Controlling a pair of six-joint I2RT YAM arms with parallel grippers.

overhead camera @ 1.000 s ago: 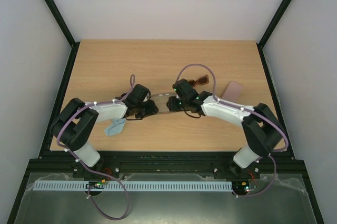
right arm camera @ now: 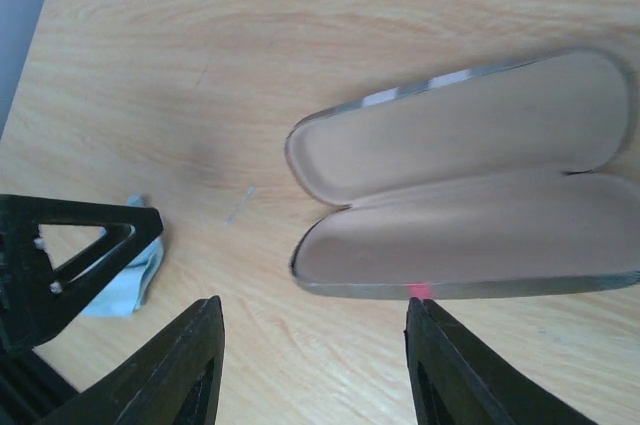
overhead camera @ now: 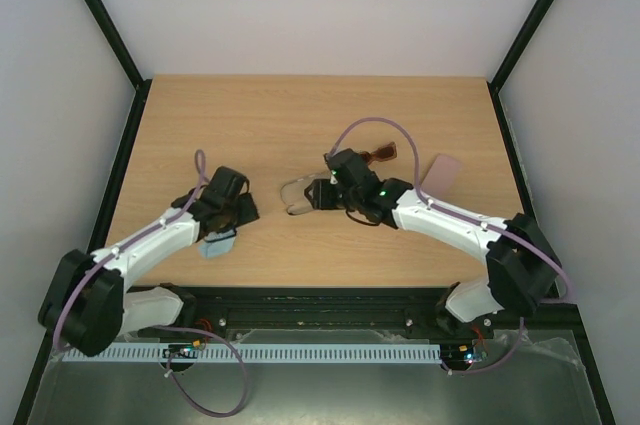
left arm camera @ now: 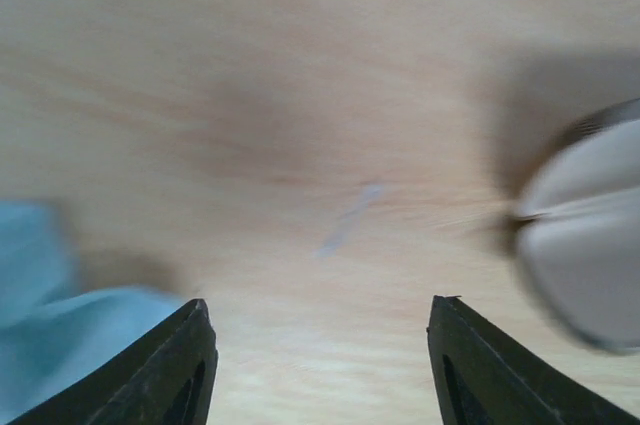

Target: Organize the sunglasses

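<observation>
An open, empty sunglasses case [right arm camera: 460, 225] with a grey lining lies in the middle of the table, partly hidden by the right arm in the top view [overhead camera: 295, 195]. Brown sunglasses [overhead camera: 384, 153] lie behind my right gripper. That gripper is open above the case's near side. My left gripper is open, left of the case, whose rounded end [left arm camera: 580, 225] shows blurred at the right of the left wrist view. A light blue cloth [overhead camera: 217, 245] lies under and beside the left gripper.
A pink rectangular object [overhead camera: 443, 172] lies at the right of the table. The back half of the table is largely clear. Dark frame rails border the tabletop.
My left arm has pulled back to the left, away from the case, which is now more exposed. My right gripper shifted slightly left.
</observation>
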